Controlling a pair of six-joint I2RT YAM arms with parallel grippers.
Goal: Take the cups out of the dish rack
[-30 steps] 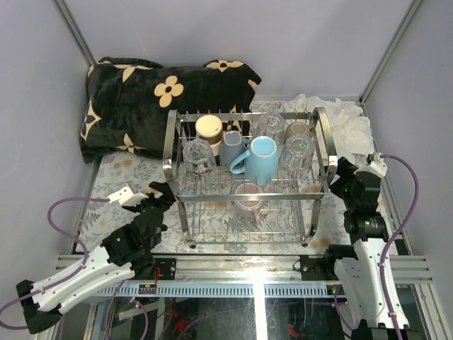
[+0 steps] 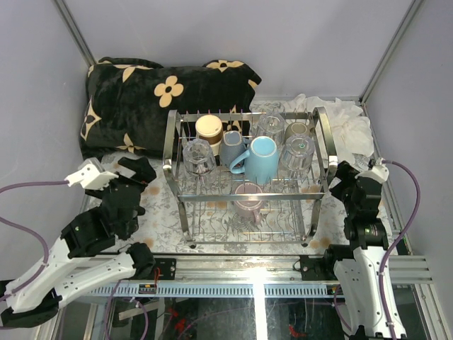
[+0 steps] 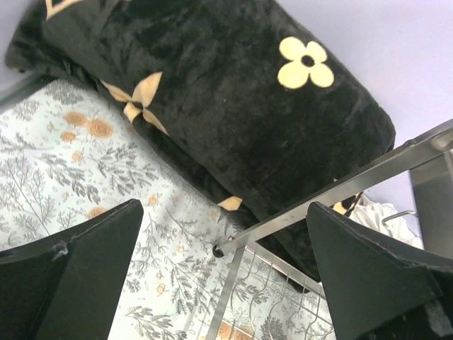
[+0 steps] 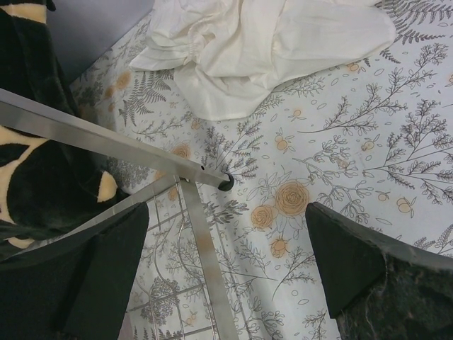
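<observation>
A two-tier metal dish rack (image 2: 248, 197) holds a light blue mug (image 2: 260, 161), grey-blue mug (image 2: 232, 147), cream-and-brown cup (image 2: 209, 127), several clear glasses (image 2: 199, 156) and, lower down, a pink mug (image 2: 248, 207). My left gripper (image 2: 138, 173) hangs left of the rack, open and empty; its view shows pillow, tablecloth and rack frame (image 3: 276, 225) between its fingers. My right gripper (image 2: 343, 177) stands at the rack's right side, open and empty, over tablecloth beside the frame (image 4: 202, 241).
A black flowered pillow (image 2: 141, 106) lies behind and left of the rack. A crumpled white cloth (image 4: 233, 49) lies at the back right. Patterned tablecloth (image 3: 85, 177) is bare left of the rack and in strips at its right. Walls enclose the back and sides.
My left arm has moved up and back to the left, its gripper rising from beside the rack's lower left. The right arm and the rack's contents look unchanged.
</observation>
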